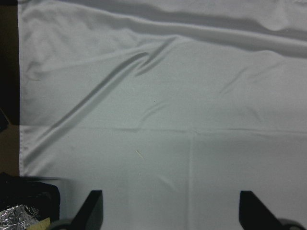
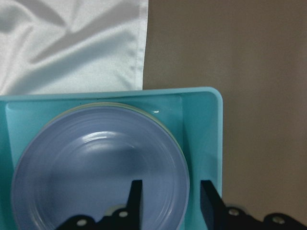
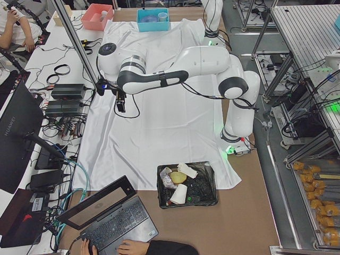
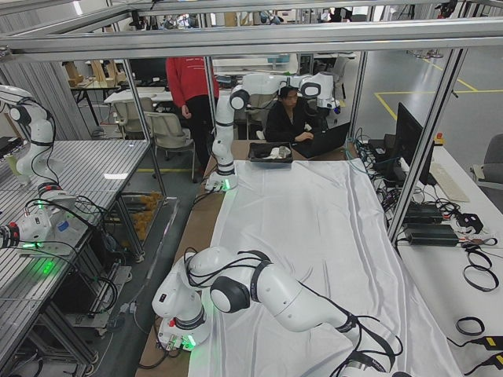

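A blue plate (image 2: 91, 163) lies inside a turquoise bin (image 2: 205, 120), seen at the back of the table in the left camera view (image 3: 139, 27); a pale rim shows beneath it. My right gripper stands open over the plate's right edge, one finger above the plate and the other by the bin wall; whether anything touches is unclear. My left gripper is open above the white cloth (image 1: 153, 105), with only cloth showing between its fingers.
A black bin (image 3: 204, 194) with foil, paper and other items sits at the front, beside a laptop (image 3: 117, 231) and a seated person. A pink bin (image 3: 96, 20) stands at the back left. The cloth's middle is clear.
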